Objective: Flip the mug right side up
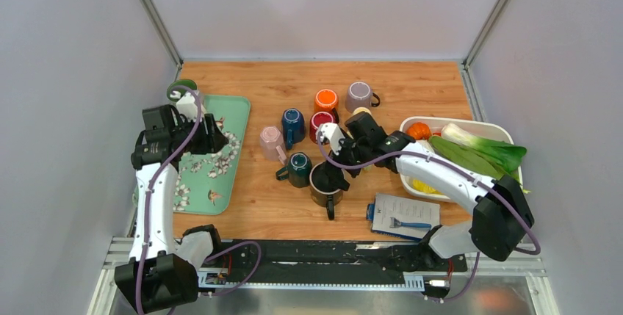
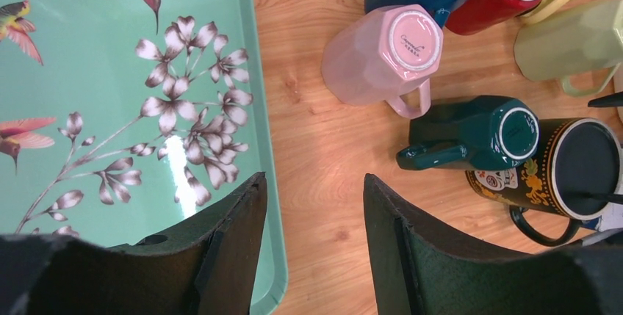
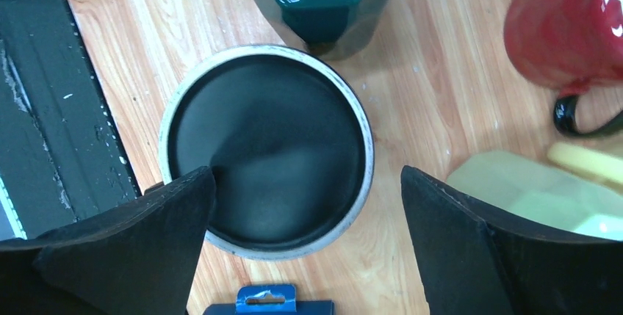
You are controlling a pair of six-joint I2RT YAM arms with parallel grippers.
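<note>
The large dark mug with an orange flower pattern stands on the wood, its handle toward the front edge. In the right wrist view the mug shows a round black face inside a pale rim, which is its base facing up. My right gripper is open over it. One finger overlaps the mug's near-left rim; the other finger is clear of it. Whether either touches, I cannot tell. My left gripper hangs open and empty over the right edge of the green tray.
Beside the dark mug sits an upside-down teal mug; pink, blue, red, orange and mauve mugs stand behind. A clipboard with a fork and a vegetable bin are at right.
</note>
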